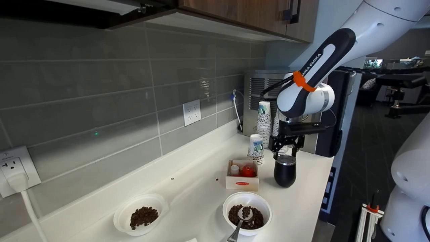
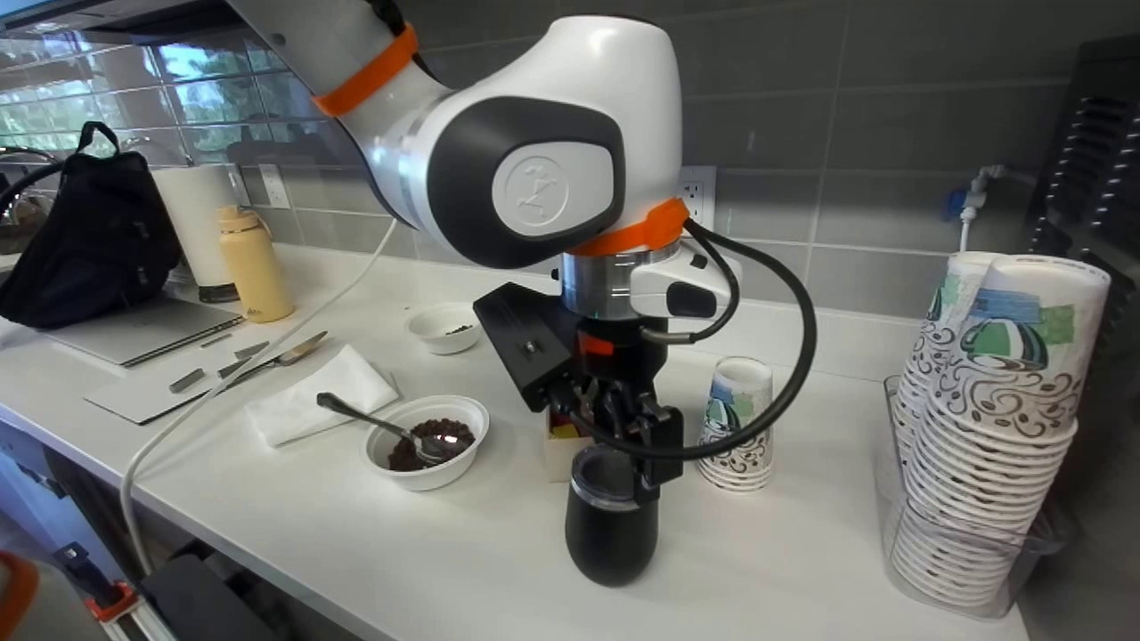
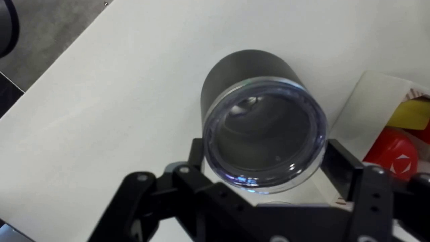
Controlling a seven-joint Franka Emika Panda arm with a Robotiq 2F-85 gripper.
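Observation:
A black tumbler with a clear lid stands upright on the counter. My gripper points down over it, open, its fingers on either side of the lid. In the wrist view the tumbler's dark body and lid fill the gap between the left finger and the right one. Both fingers look very close to the rim; whether they touch it I cannot tell. From the second exterior view, the tumbler appears to rest on the counter below the gripper.
A small wooden box with a red item sits close beside the tumbler. Paper cups stand behind, with taller stacks at one side. White bowls hold dark pieces; one has a spoon. The counter edge is near.

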